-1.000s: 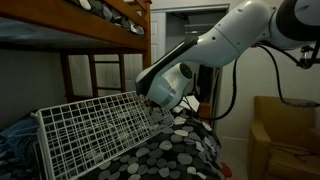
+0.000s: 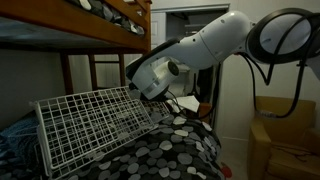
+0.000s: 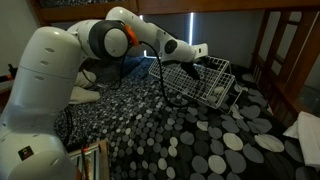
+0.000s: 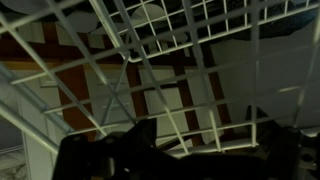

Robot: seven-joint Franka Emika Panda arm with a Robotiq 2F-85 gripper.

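A white wire rack (image 2: 85, 130) leans at a slant on a bed with a dark, dotted cover (image 2: 150, 162). My gripper (image 2: 148, 98) hangs at the rack's upper right part in exterior view 1, with its fingertips hard to make out there. In exterior view 2 the rack (image 3: 208, 84) is partly behind the arm, and the hand is at its upper edge. The wrist view shows my gripper open, its dark fingers (image 4: 85, 155) well apart. The rack's wire grid (image 4: 150, 85) fills the view just ahead, its lower edge crossing near the gap; contact cannot be told.
A wooden bunk (image 2: 75, 28) overhangs the bed's left side, with a ladder (image 2: 106, 70) behind. A tan armchair (image 2: 285, 140) stands at right. In exterior view 2 a pale cloth or sheet (image 3: 306, 132) lies at the right edge. The dotted cover in front is clear.
In exterior view 1 the arm and hand have moved left and slightly up, toward the rack's upper right part. The rack shows clear movement.
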